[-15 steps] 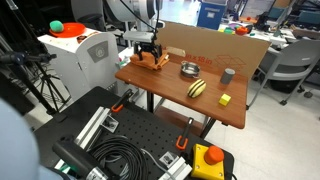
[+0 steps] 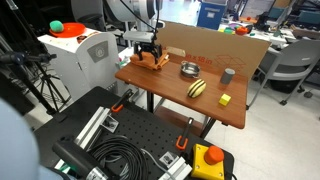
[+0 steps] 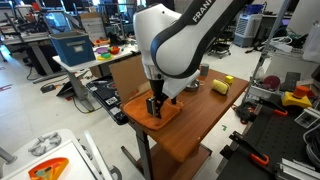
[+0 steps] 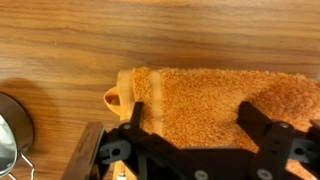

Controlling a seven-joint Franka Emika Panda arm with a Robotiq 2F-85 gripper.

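An orange towel [image 4: 205, 100] lies bunched on the wooden table [image 4: 60, 45], with a loop of its hem sticking out at one side in the wrist view. My gripper is directly over it, fingers wide apart, and towel fabric shows between the two fingers. Whether the fingertips touch the fabric is hard to tell. In the first exterior view the towel [image 2: 152, 62] is at the table's far left corner, below the white arm [image 2: 125, 12]. The second exterior view has the towel [image 3: 142, 109] partly hidden by the hand.
A metal pot [image 2: 190, 69] stands beside the towel. Farther right are a grey cup [image 2: 228, 75], a yellow striped object [image 2: 197, 88] and a yellow block [image 2: 224, 99]. A cardboard panel [image 2: 215, 47] borders the back. The table's front middle is clear.
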